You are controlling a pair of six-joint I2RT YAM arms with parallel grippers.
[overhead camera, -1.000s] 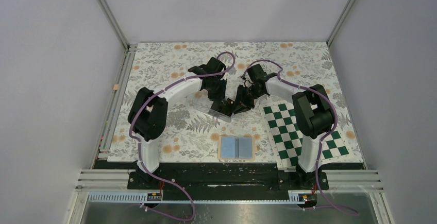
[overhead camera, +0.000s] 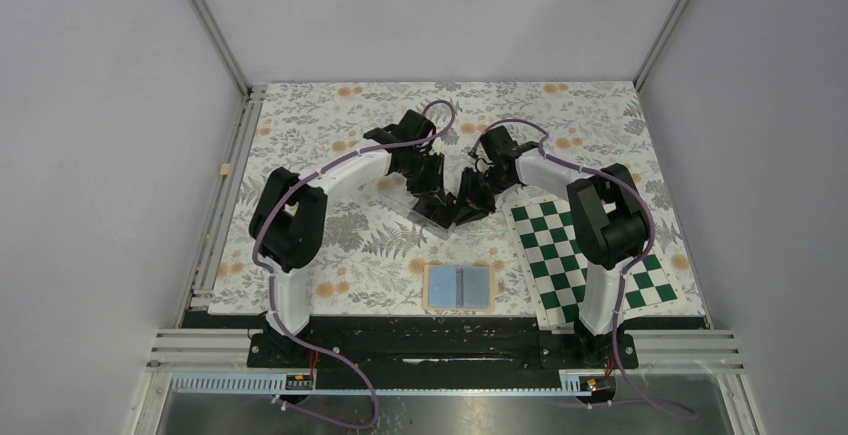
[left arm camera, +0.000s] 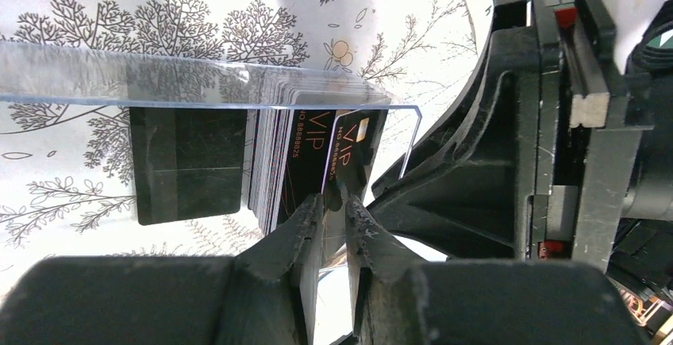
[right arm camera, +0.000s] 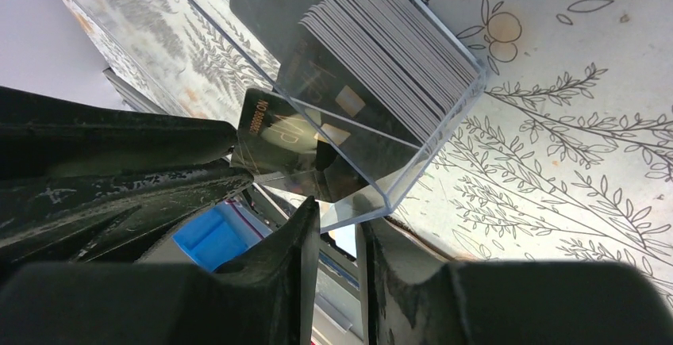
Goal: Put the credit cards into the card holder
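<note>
A clear card holder [left arm camera: 262, 87] stands on the table in the middle of the top view, with a stack of cards [right arm camera: 389, 44] leaning on edge inside it. One dark VIP card [left arm camera: 349, 145] leans apart from the stack near the holder's end. My left gripper is at that card, its fingers parted a little with a gap on show. In the right wrist view its fingertips meet the same card's edge. My right gripper is parted around the clear wall at the holder's end. How firmly either touches is unclear.
A dark flat panel [left arm camera: 189, 162] lies beside the stack within the holder. Towards the front sits a blue two-part tray [overhead camera: 459, 287]; on the right is a green checkered board [overhead camera: 545, 255]. Both grippers are close together, while the back of the table is free.
The left gripper has dipped slightly towards the front. The holder has shifted slightly right and frontward, and the right gripper's tips now sit a little lower at its end.
</note>
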